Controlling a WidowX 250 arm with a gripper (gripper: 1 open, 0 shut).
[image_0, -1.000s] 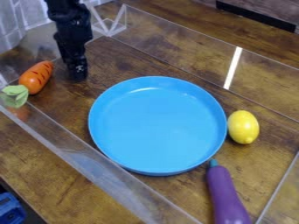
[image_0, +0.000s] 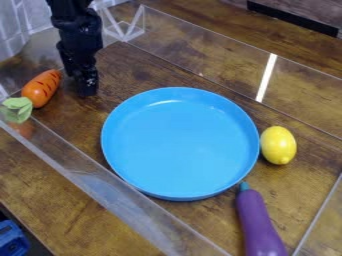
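Note:
The dark robot gripper (image_0: 82, 80) hangs at the upper left, low over the wooden table (image_0: 201, 60), just right of an orange toy carrot (image_0: 40, 88) with a green top. Its fingers look apart, with nothing visible between them, though they are dark and small. A large blue plate (image_0: 179, 142) lies in the middle. To its right sit a yellow lemon (image_0: 278, 145) and, lower down, a purple eggplant (image_0: 259, 222).
Clear low walls edge the work area. A blue object (image_0: 11, 240) is at the bottom left corner. The wood behind the plate is free.

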